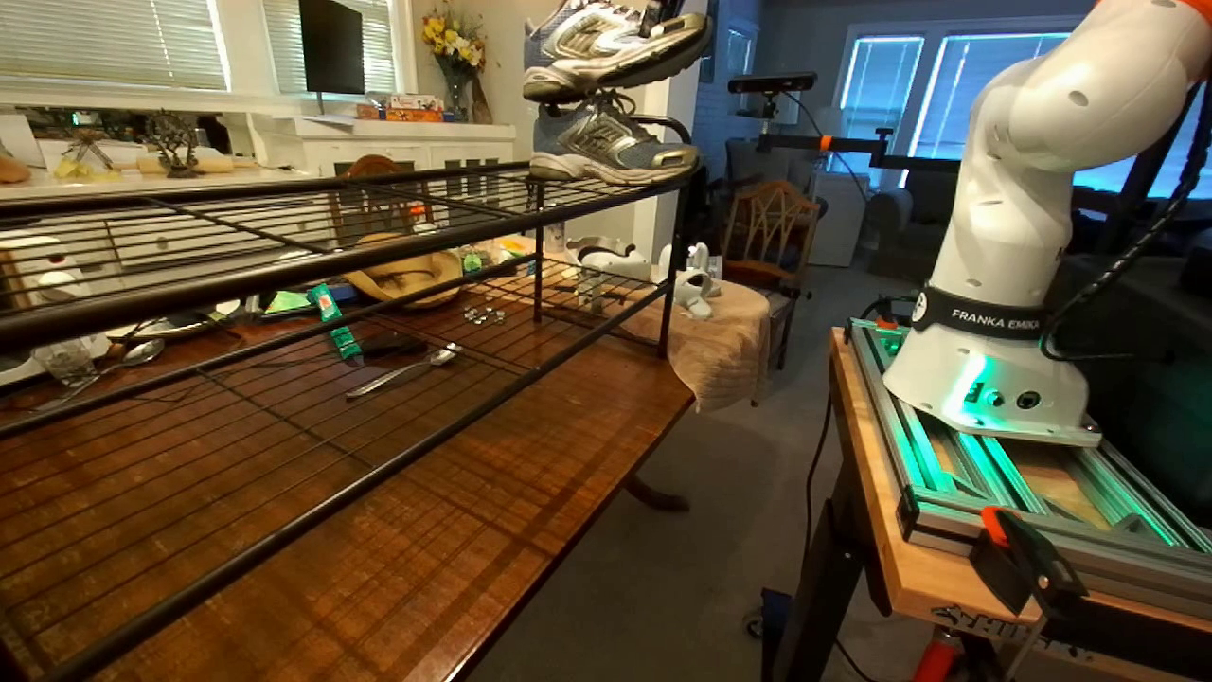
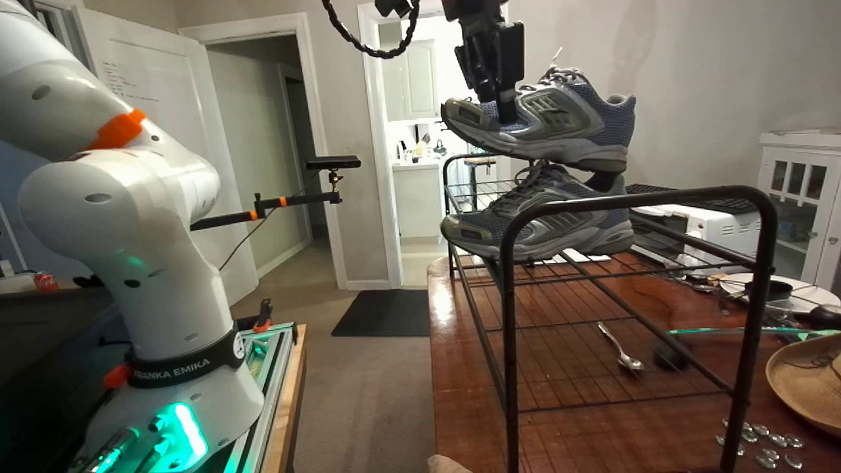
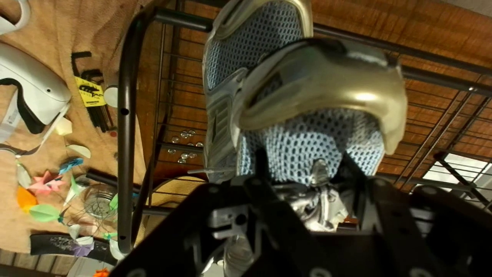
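Note:
A grey-blue running shoe (image 2: 579, 118) hangs above the shoe rack, nearly level. My gripper (image 2: 506, 110) is shut on its upper, near the front of the laces. In the wrist view the held shoe's gold toe (image 3: 332, 92) fills the middle, with the gripper's dark fingers (image 3: 261, 166) pressed at the mesh and laces. Its mate, a second shoe (image 2: 544, 209), rests on the top shelf of the black wire rack (image 1: 375, 250), at the end by the hooped rail. The held shoe's sole is just above that mate's laces; whether they touch, I cannot tell.
Free shelf stretches along the rack (image 1: 170, 297) away from the shoes. Under and around it on the wooden table (image 1: 545, 455) lie a spoon (image 1: 403, 373), a straw hat (image 1: 409, 278) and glass beads. The hooped end rail (image 2: 654, 197) rises close to the shoes.

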